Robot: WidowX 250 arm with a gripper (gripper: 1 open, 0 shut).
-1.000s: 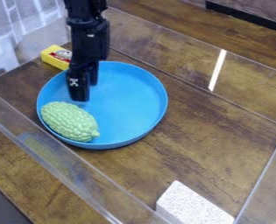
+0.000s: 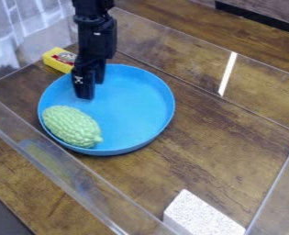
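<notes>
My black gripper (image 2: 88, 78) reaches down from the top over the left back part of a blue plate (image 2: 132, 110), its fingers open. A green, bumpy corn-like toy (image 2: 71, 126) lies at the front left of the plate. A yellow object with a red and white part (image 2: 59, 61) sits behind the plate, just left of my gripper, partly hidden by it.
A white speckled block (image 2: 203, 218) lies at the front right. The wooden table (image 2: 220, 138) is clear to the right of the plate. Clear panels run along the lower left and right edges.
My gripper has shifted very slightly over the back of the plate. The plate and the objects look unmoved.
</notes>
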